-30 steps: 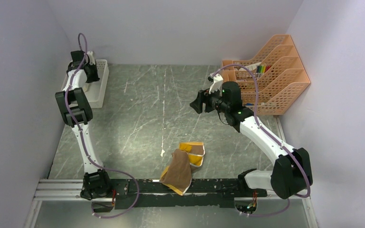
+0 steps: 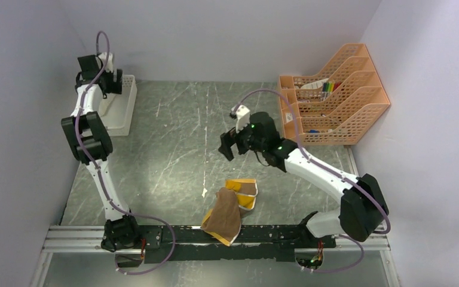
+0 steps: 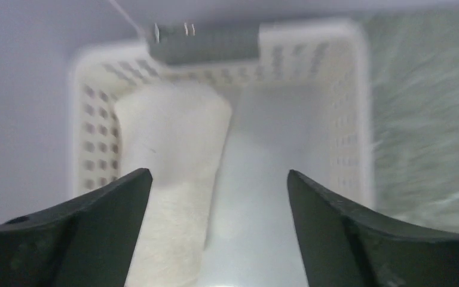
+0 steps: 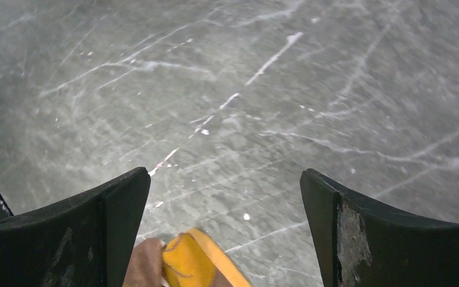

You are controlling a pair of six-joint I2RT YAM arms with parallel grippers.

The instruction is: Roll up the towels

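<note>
A crumpled brown towel [image 2: 224, 216] with yellow and white edging lies at the table's front edge, partly over the black rail. Its yellow-edged corner [image 4: 194, 263] shows at the bottom of the right wrist view. Above the bare table, up from that towel, my right gripper [image 2: 226, 147] hangs open and empty. At the back left, my left gripper is open over the white basket [image 2: 128, 110]. A whitish rolled towel [image 3: 173, 149] lies inside along the basket's left wall, below the open fingers. The left wrist view is blurred.
An orange tiered organizer [image 2: 334, 98] with pens and small items stands at the back right. Grey walls close off the left, back and right. The middle of the marbled table [image 2: 173, 137] is free.
My right gripper has moved left and slightly toward the front, and its fingers stand wider apart. The left arm has lifted a little and shifted left over the basket. The brown towel has not moved.
</note>
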